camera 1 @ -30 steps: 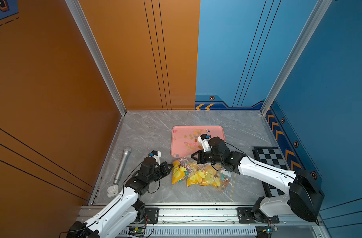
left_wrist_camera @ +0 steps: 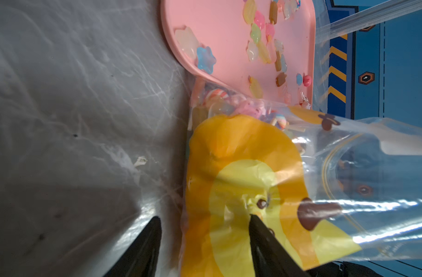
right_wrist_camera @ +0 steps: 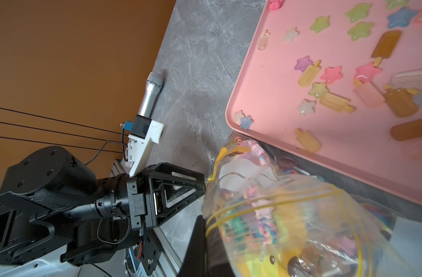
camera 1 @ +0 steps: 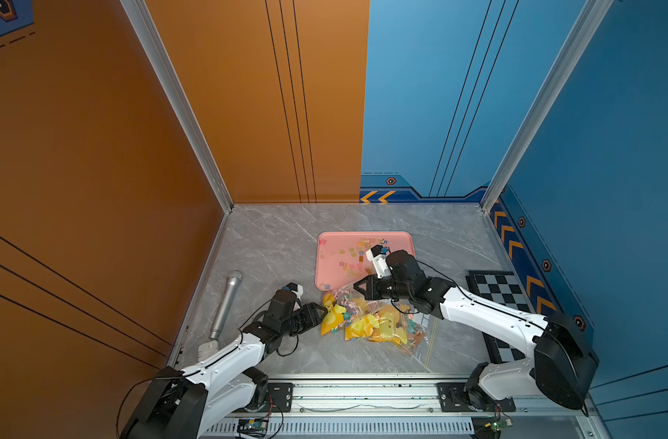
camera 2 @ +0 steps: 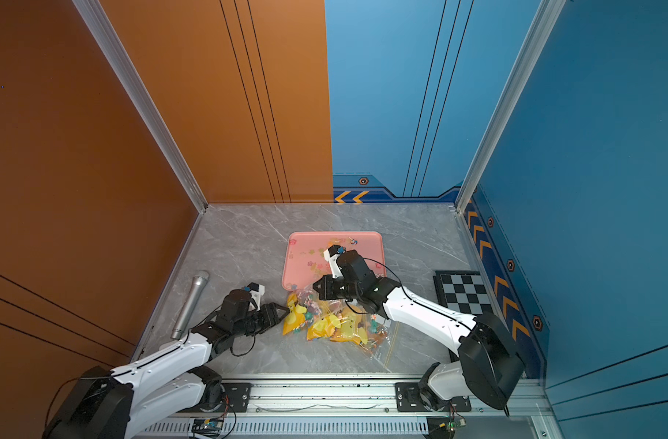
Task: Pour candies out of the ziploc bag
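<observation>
A clear ziploc bag (left_wrist_camera: 248,180) with a yellow-orange print and candies inside stands beside the near edge of the pink tray (right_wrist_camera: 266,41). Its top is pulled up toward my right gripper (camera 1: 358,286), which is shut on the bag's thin film near the yellow zip line (right_wrist_camera: 266,200). My left gripper is open low at the bag's left side, and in its wrist view the bag's edge runs between the fingers; contact cannot be judged. Colourful candies (right_wrist_camera: 331,73) lie scattered on the tray.
Other filled bags with yellow prints (camera 1: 389,325) lie on the table below the right arm. A microphone (camera 1: 226,303) rests at the left, and a checkered board (camera 1: 498,292) at the right. Grey tabletop is bare left of the tray.
My left gripper has moved slightly right and lower, closer to the bag. The bag has hardly shifted. My right arm is nearly unchanged.
</observation>
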